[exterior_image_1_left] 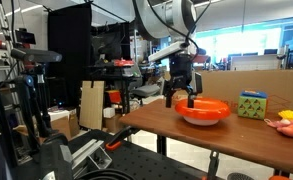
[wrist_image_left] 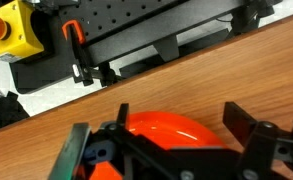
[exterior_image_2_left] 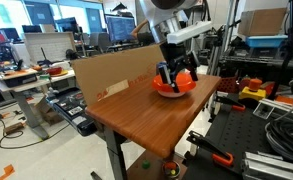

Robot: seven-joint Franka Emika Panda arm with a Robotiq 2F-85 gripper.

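Note:
A wide orange-red bowl [exterior_image_1_left: 204,108] with a paler underside sits on the wooden table [exterior_image_1_left: 151,120]. My gripper [exterior_image_1_left: 180,101] is at its near-left rim, fingers pointing down. From the wrist view, the fingers stand far apart, with one finger [wrist_image_left: 78,148] at the left and another [wrist_image_left: 242,124] at the right. Part of the orange bowl [wrist_image_left: 161,128] shows between and below them. Nothing appears clamped. Whether a fingertip touches the rim cannot be told. In the second exterior view the arm partly covers the bowl [exterior_image_2_left: 184,80].
Right of the bowl stand a green-and-yellow block [exterior_image_1_left: 252,105] and a pink-orange toy [exterior_image_1_left: 286,124]. A cardboard panel [exterior_image_2_left: 111,78] rises along one long side of the table. The tabletop's left end [exterior_image_2_left: 136,118] is bare.

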